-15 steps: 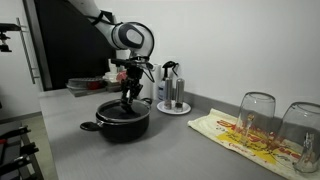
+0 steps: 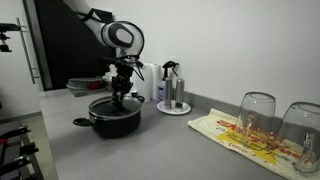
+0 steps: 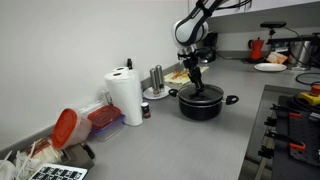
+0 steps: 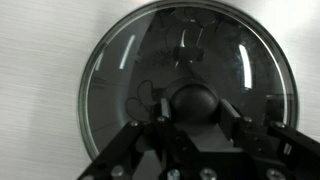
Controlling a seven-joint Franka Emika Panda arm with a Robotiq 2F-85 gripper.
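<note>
A black pot (image 2: 118, 125) with two side handles stands on the grey table, its glass lid (image 4: 125, 75) lying over the top. From above, the lid shows as a dark round pane with a pale rim. My gripper (image 2: 119, 101) points down at the lid's middle, shut on the round black knob (image 4: 194, 103). A finger (image 4: 229, 116) stands close on one side of the knob, and the other finger is opposite. In the second exterior view the lid (image 3: 212, 93) appears to rest on the pot. Its contents cannot be made out.
Behind the pot, a white plate (image 2: 174, 109) carries tall grinders. Two upturned glass jars (image 2: 256, 112) stand on a yellow patterned cloth (image 2: 222, 128) to the right. Two paper towel rolls (image 3: 124, 97) and plastic food containers with red lids are farther along. The table's front middle is bare.
Pot, lid and gripper have together shifted slightly to the left in the first exterior view. The grip on the knob looks the same.
</note>
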